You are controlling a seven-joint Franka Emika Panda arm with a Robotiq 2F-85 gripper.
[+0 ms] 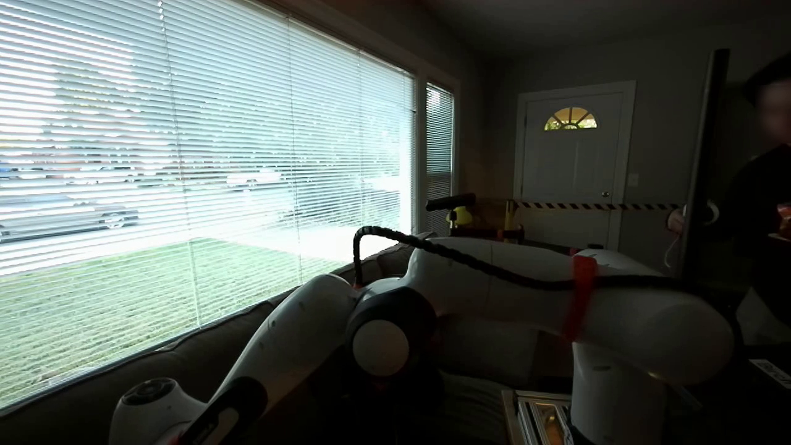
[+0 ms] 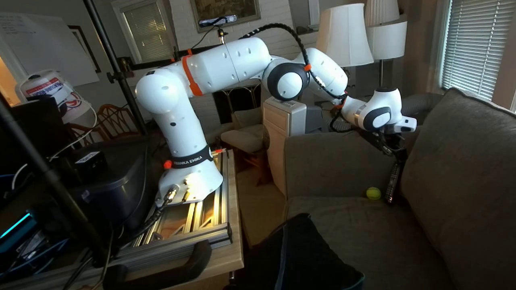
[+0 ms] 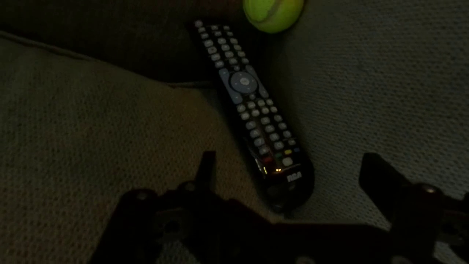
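Observation:
A long black RCA remote control [image 3: 259,114] with rows of pale buttons lies on the sofa, partly against the seam between cushions. In the wrist view my gripper stands open, one finger on each side of the remote's near end, with nothing held. A yellow-green tennis ball [image 3: 273,13] rests by the remote's far end. The second exterior view shows the remote [image 2: 392,181] tilted up in the sofa corner beside the tennis ball [image 2: 373,193], directly below my dark gripper [image 2: 395,149]. The first exterior view leaves the fingers out of sight.
The sofa backrest [image 2: 464,179] rises right beside the gripper, and the armrest [image 2: 338,164] stands behind. Open seat cushion [image 2: 358,237] stretches toward the camera. A black bag-like object [image 2: 304,256] sits in front. A person [image 1: 771,170] stands at the right edge.

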